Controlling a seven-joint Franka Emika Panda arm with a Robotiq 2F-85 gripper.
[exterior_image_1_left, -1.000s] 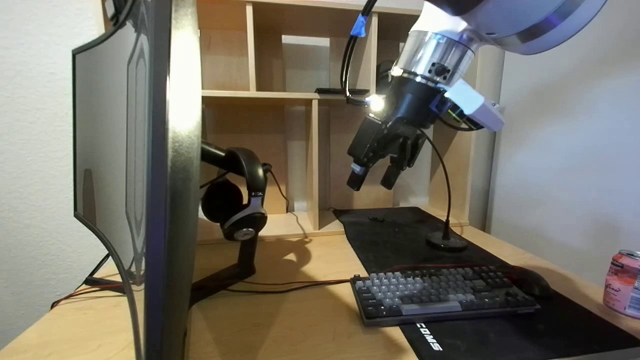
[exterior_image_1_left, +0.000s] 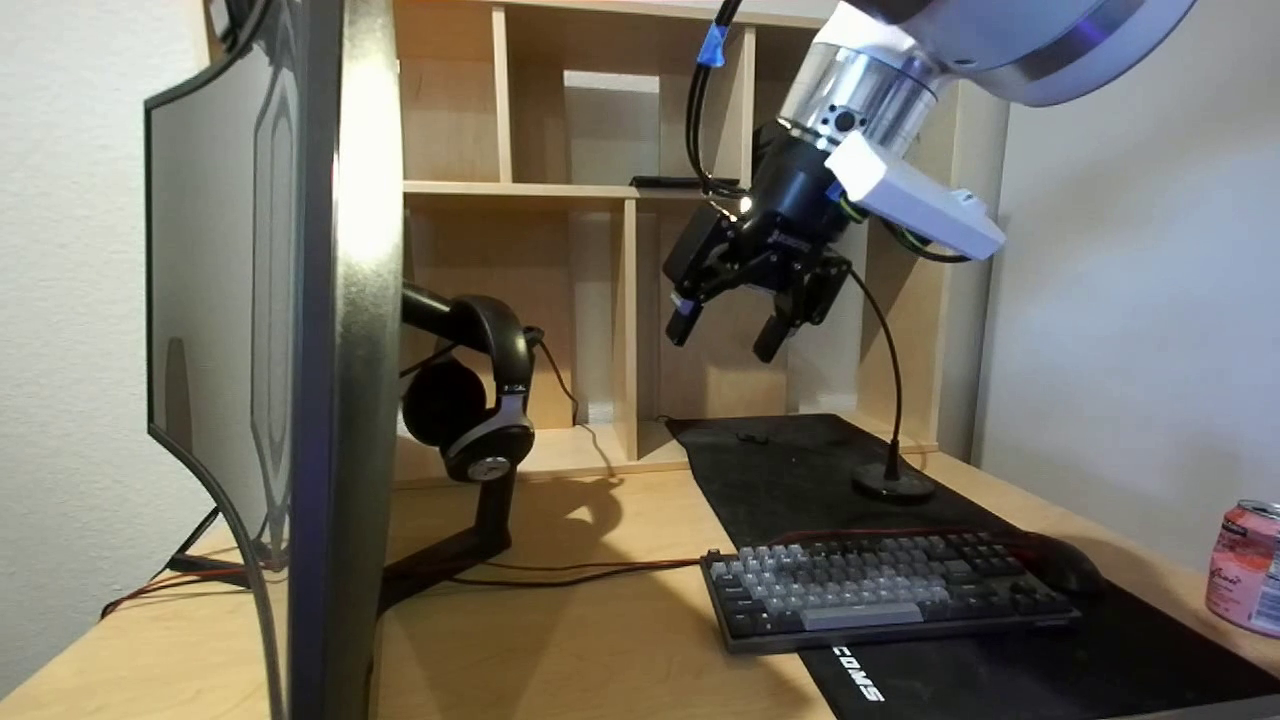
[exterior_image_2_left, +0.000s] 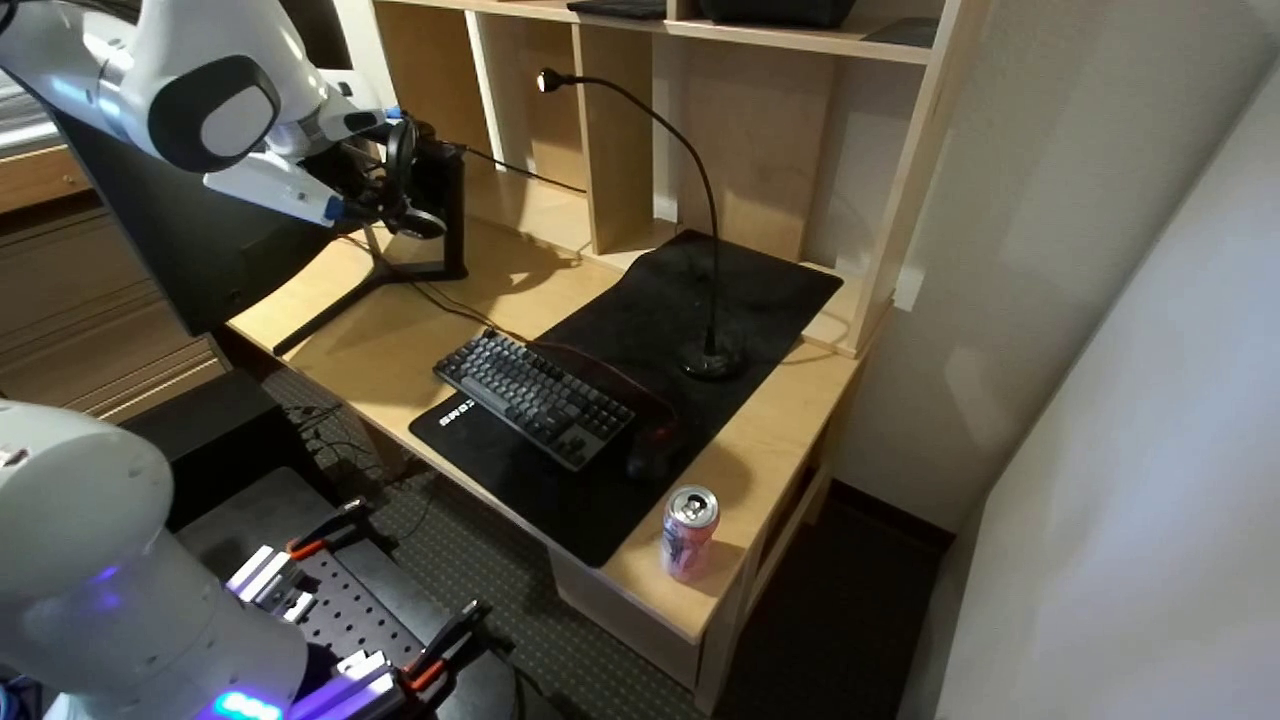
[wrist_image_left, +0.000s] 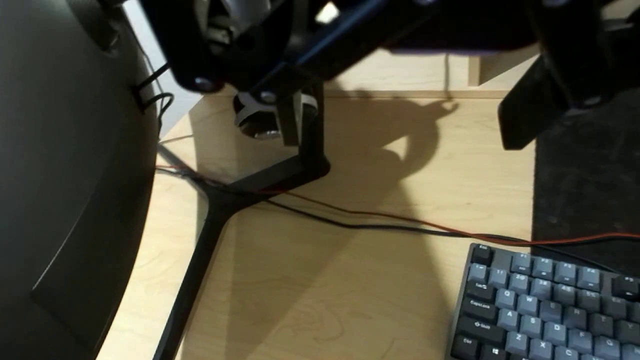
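My gripper (exterior_image_1_left: 723, 338) hangs in the air above the desk, tilted down toward the monitor side, its fingers apart and nothing between them. In the wrist view its two fingers (wrist_image_left: 525, 114) frame bare desk and a shadow. Black headphones (exterior_image_1_left: 492, 396) hang behind the monitor, by its stand; in the wrist view they are partly covered by the gripper's own links. The black keyboard (exterior_image_1_left: 894, 582) with grey keys lies partly on the dark desk mat (exterior_image_2_left: 696, 288), below and apart from my gripper. A pink can (exterior_image_2_left: 690, 534) stands upright at the desk's near right corner.
The large monitor (exterior_image_1_left: 258, 360) and its stand leg (wrist_image_left: 210, 240) take up the left side. A gooseneck lamp (exterior_image_2_left: 710, 240) rises from the mat. Wooden shelves (exterior_image_1_left: 516, 186) back the desk. Red and black cables cross the bare wood between stand and keyboard.
The gripper has turned about its wrist and shifted slightly left and up; its fingers appear farther apart from this side. The desk objects have stayed put.
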